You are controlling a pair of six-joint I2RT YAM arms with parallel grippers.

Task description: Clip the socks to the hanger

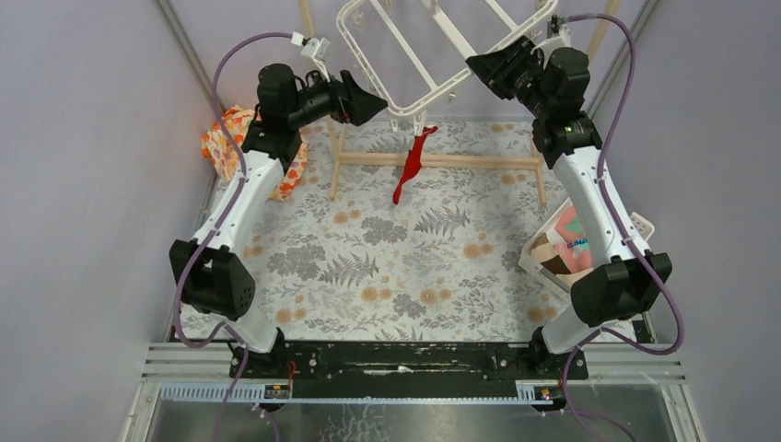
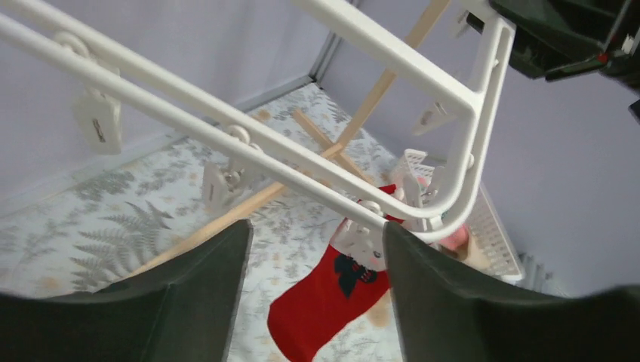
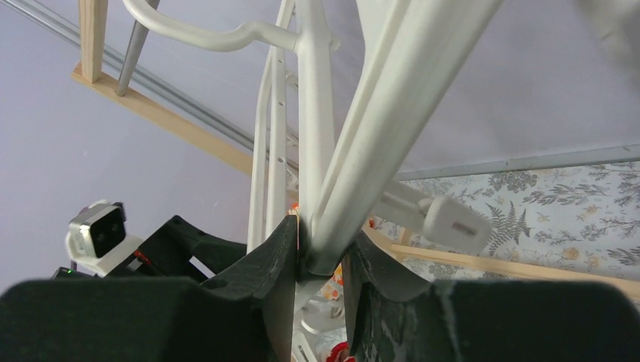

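Observation:
A white clip hanger [image 1: 405, 55] spans the top of the top view. A red sock [image 1: 413, 161] with a dark pattern hangs from a clip at its lower corner. My left gripper [image 1: 362, 101] stands open left of that corner, its fingers blurred below the frame rail in the left wrist view. My right gripper [image 1: 488, 64] is at the hanger's right rail; in the right wrist view its fingers sit round the white bar [image 3: 385, 128], and how far they are closed is hard to see.
A wooden stand [image 1: 442, 161] is behind. An orange patterned cloth [image 1: 221, 147] lies back left, a white basket [image 1: 543, 276] with socks at right. The patterned floor between is clear.

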